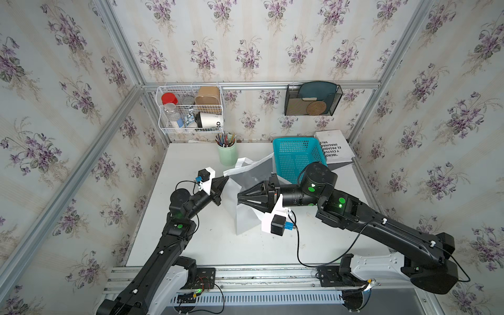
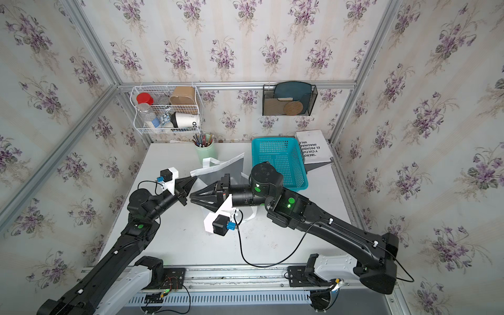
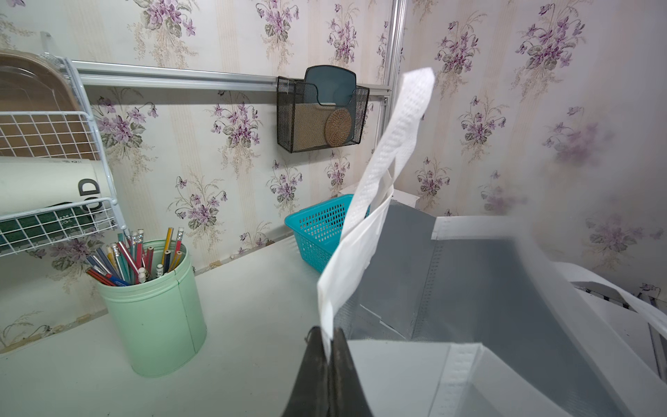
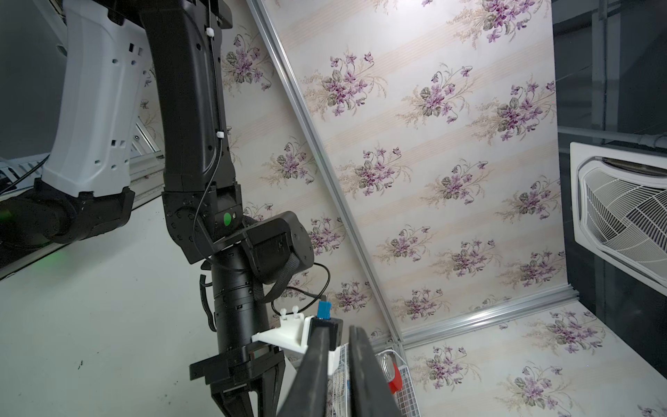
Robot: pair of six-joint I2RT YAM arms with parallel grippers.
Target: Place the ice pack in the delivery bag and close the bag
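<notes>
The white delivery bag with grey lining (image 1: 252, 173) stands open in the middle of the table. My left gripper (image 1: 225, 180) is shut on the bag's white top edge or handle, which rises from between its fingertips in the left wrist view. My right gripper (image 1: 241, 198) is in front of the bag, pointing left toward the left arm; in the right wrist view its fingertips look slightly apart, and nothing clear shows between them. I see no ice pack I can make out.
A green pencil cup (image 1: 227, 155) stands at the back. A teal basket (image 2: 278, 157) and a white book (image 2: 313, 144) are at the back right. A wire rack (image 1: 189, 108) hangs on the back wall. The table's left part is clear.
</notes>
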